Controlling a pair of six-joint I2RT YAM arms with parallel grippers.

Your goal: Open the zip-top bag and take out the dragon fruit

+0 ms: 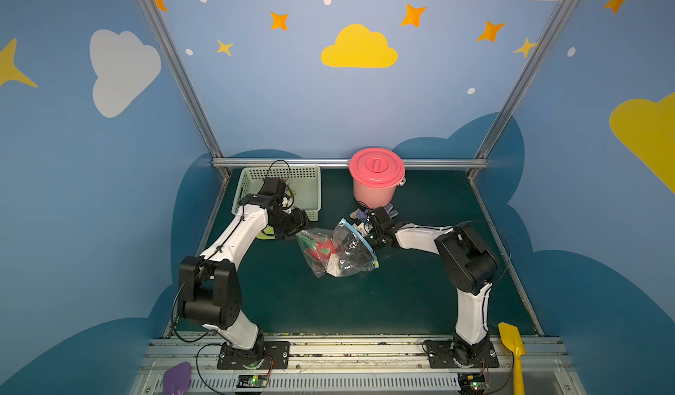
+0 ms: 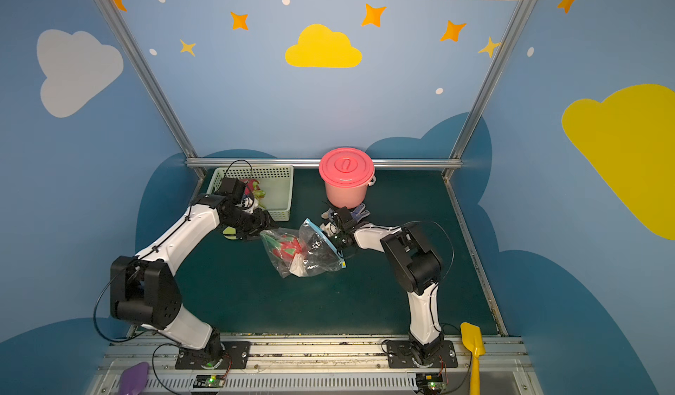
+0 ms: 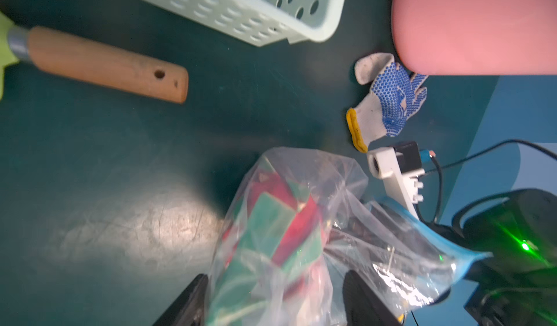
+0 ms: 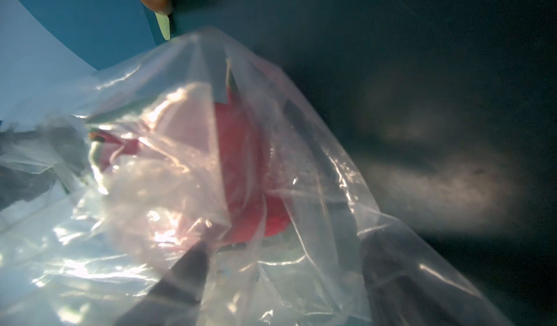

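On the table lies a clear zip top bag (image 1: 355, 258), its blue-edged mouth spread towards the right. Red and green fruit (image 1: 320, 248) shows through the plastic in the closed end, blurred by folds. My left gripper is open at that closed end; its fingers stand on either side of the bag. Through the film in the right wrist view, my right gripper is open with its fingers apart inside the bag's mouth, the red fruit (image 4: 243, 175) ahead of them. Nothing is gripped by either hand.
Behind the left arm stands a pale green basket (image 1: 313, 192). A lidded pink bucket (image 1: 374, 184) and a dotted glove (image 3: 383, 97) are behind the right gripper. A wooden handle (image 3: 110, 65) lies left of the bag. The front of the table is clear.
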